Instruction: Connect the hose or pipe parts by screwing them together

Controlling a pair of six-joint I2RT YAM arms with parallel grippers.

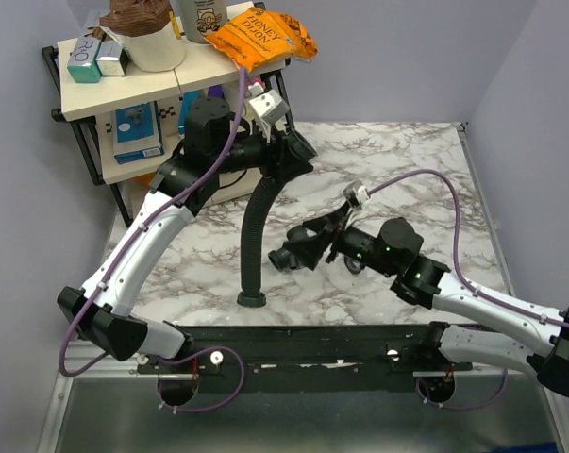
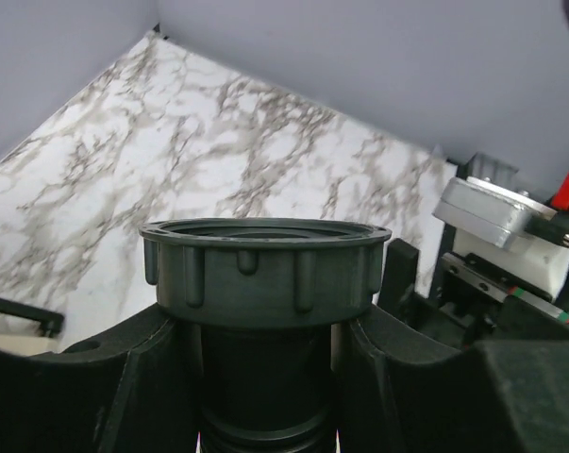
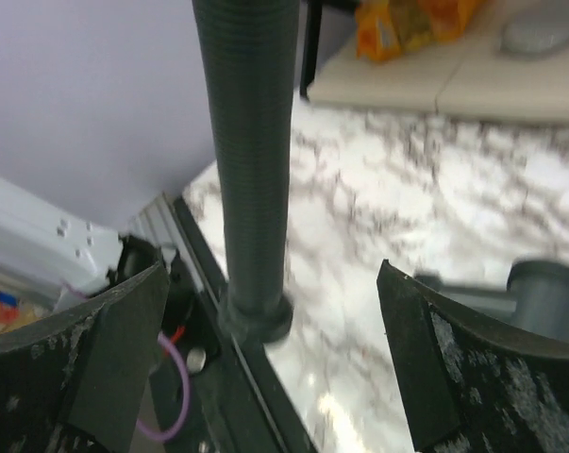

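Note:
A dark ribbed hose (image 1: 254,236) hangs nearly straight down from my left gripper (image 1: 292,156), which grips it just under its wide collar (image 2: 265,269). In the left wrist view the collar's open mouth faces up above the fingers (image 2: 124,377). The hose's lower end (image 3: 256,319) has a small cuff and shows over the front of the table. My right gripper (image 1: 314,243) is open and empty, near the dark pipe fitting (image 1: 286,258) on the table. In the right wrist view the hose is seen beyond the gap between the open fingers.
A dark ring (image 1: 355,261) lies under the right gripper's wrist. The shelf (image 1: 138,170) with boxes and bags stands at back left, close to the left arm. Marble table (image 1: 416,170) is clear at the back right. A black rail (image 1: 293,344) runs along the front.

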